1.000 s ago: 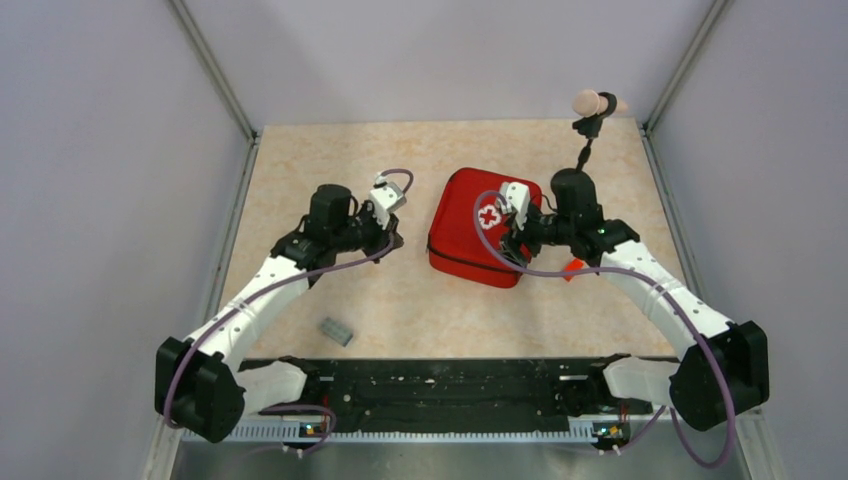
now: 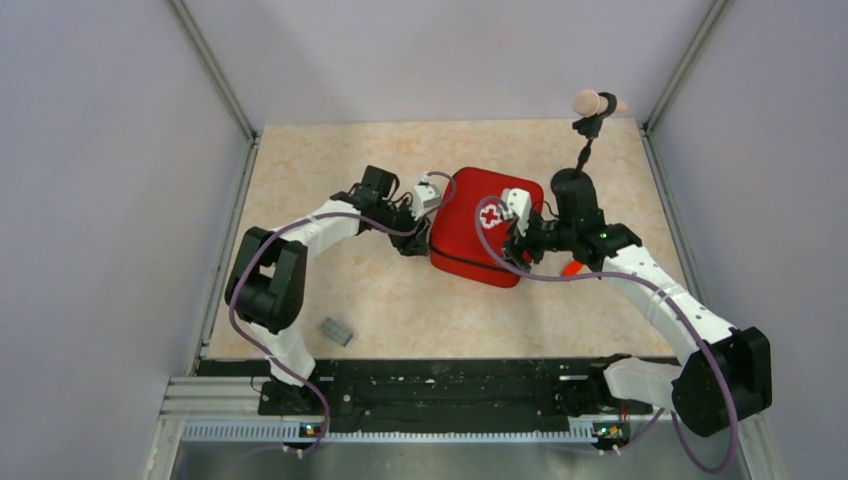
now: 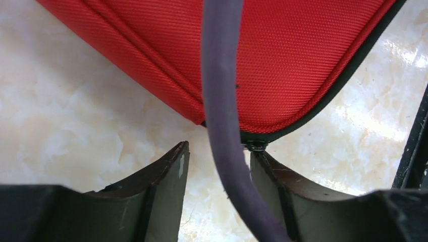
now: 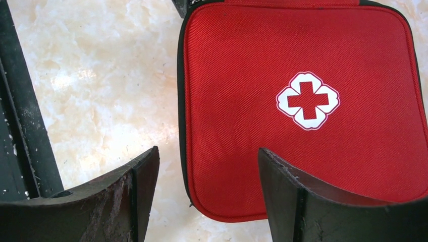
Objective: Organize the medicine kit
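Observation:
The closed red medicine kit [image 2: 465,222] lies tilted near the middle of the table, its white cross emblem [image 4: 308,101] facing up. At its left corner stands my left gripper [image 2: 418,250], fingers part open. In the left wrist view a black zipper pull [image 3: 255,145] hangs from the kit's corner, close to the right finger [image 3: 270,176]; a purple cable hides part of the gap, so contact is unclear. Over the kit's right side is my right gripper, open, the kit's edge showing between and below its fingers with nothing gripped.
A small silver-grey blister pack [image 2: 336,331] lies at the front left. Something orange-red [image 2: 572,268] is partly hidden under the right arm. Purple cables [image 2: 450,188] loop over both arms. The table's front left and back left are mostly bare.
My left arm has moved right, and its gripper has come down to the kit's left corner. The right arm and the kit have hardly moved.

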